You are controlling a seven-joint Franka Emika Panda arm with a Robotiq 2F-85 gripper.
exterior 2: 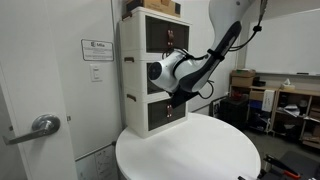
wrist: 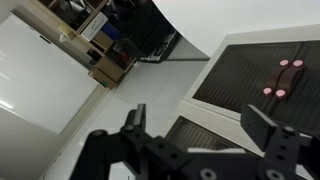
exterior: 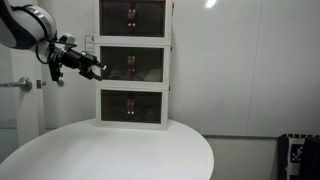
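Observation:
My gripper [exterior: 98, 68] hangs in the air at the left of the stacked white cabinet [exterior: 102, 85], above the round table's height. Its two fingers stand well apart in the wrist view, and the gripper is open with nothing between them. Dark see-through double doors with reddish handles [exterior: 131, 107] front each of the three cabinet sections, and the doors look shut. Tilted in the wrist view, a pair of handles [wrist: 283, 78] shows beyond the right finger, apart from it. Exterior view 2 has the arm [exterior 2: 180, 70] in front of the cabinet, hiding part of its doors.
The white round table [exterior: 110, 155] has a clear top. At the left is a door with a lever handle [exterior 2: 45, 127]. Open shelves [exterior 2: 290, 110] with boxes stand at the far right, under a whiteboard [exterior 2: 283, 50]. A black patterned object [exterior: 295, 155] is at the lower right.

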